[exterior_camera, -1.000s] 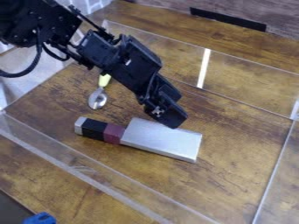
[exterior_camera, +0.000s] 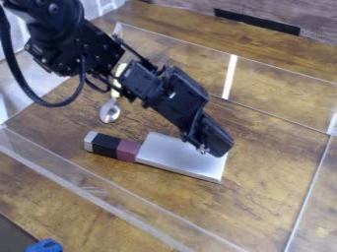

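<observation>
My gripper is low over the silver blade of a cleaver-like tool that lies flat on the wooden table, its black and maroon handle pointing left. The gripper covers part of the blade's upper right. The fingertips are dark and hard to make out; I see nothing held between them.
A spoon with a yellow-green handle lies behind the tool at left, partly under the arm. Clear plastic edges border the work area. A blue object is at the bottom left corner. The wood at right is bare.
My gripper has moved right and down toward the blade's right part, now covering more of it. The tool and spoon look unmoved.
</observation>
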